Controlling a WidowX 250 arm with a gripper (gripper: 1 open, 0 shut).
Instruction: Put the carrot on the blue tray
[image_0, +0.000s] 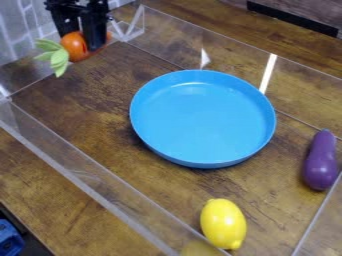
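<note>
The carrot (75, 44), orange with pale green leaves, is at the upper left of the camera view. My dark gripper (80, 38) is shut on it, and the fingers partly cover its orange body. The leaves point down and to the left. In the middle right of the table lies the round blue tray (203, 118), empty, well apart from the carrot.
A yellow lemon (223, 224) lies at the bottom and a purple eggplant (321, 160) at the right edge. Clear walls (100, 190) border the table along the left. Bare wood (87, 110) spreads between the carrot and the tray.
</note>
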